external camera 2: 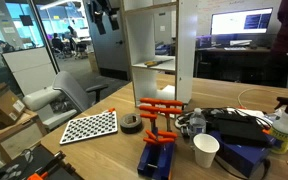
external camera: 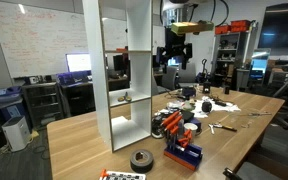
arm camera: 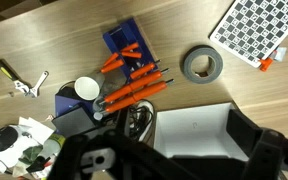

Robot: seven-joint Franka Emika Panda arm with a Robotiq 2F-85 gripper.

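Observation:
High above the table, my gripper [external camera: 174, 53] hangs beside the tall white shelf. From the wrist view, its dark fingers [arm camera: 252, 138] stand wide apart at the lower edge, with nothing held between them. Below lies a blue rack [arm camera: 119, 38] with several orange-red tools [arm camera: 134, 92] across it. A dark ring like a tape roll [arm camera: 202, 64] rests on the wood near a white board with dark holes [arm camera: 259, 25]. Beside the rack is a white cup [arm camera: 87, 88]. No task names any of these as its object.
The white shelf [external camera 2: 186, 45] rises tall from the table and is an obstacle close to the arm. Cables and dark gear [external camera 2: 239, 128] crowd the table beside the rack. Hand tools [arm camera: 19, 78] lie apart at one side. Bare wood [external camera 2: 104, 155] shows in front of the white board.

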